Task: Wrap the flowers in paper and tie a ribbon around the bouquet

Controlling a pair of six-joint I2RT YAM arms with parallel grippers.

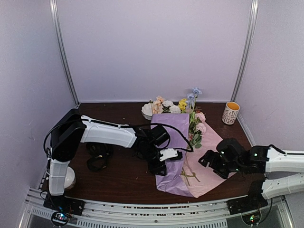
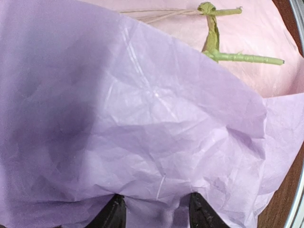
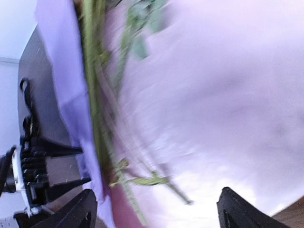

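Note:
The flower bouquet lies with its blooms toward the back, among them pink flowers [image 1: 200,122] and blue flowers [image 1: 194,95]. Its green stems [image 3: 102,114] run forward over pink wrapping paper [image 3: 204,109]. Purple paper [image 2: 156,104] is folded over along the left side. In the left wrist view, my left gripper is at a crease of the purple paper, its fingers apart. My right gripper stands open over the pink paper, to the right of the stems, with nothing held between its fingers. Part of the purple paper is hidden by the left arm.
A patterned cup [image 1: 231,113] stands at the back right. In front of the left arm lies a dark object [image 1: 98,156], and a white bowl [image 1: 70,178] is partly hidden at the front left. Bare table [image 1: 123,183] shows left of the papers.

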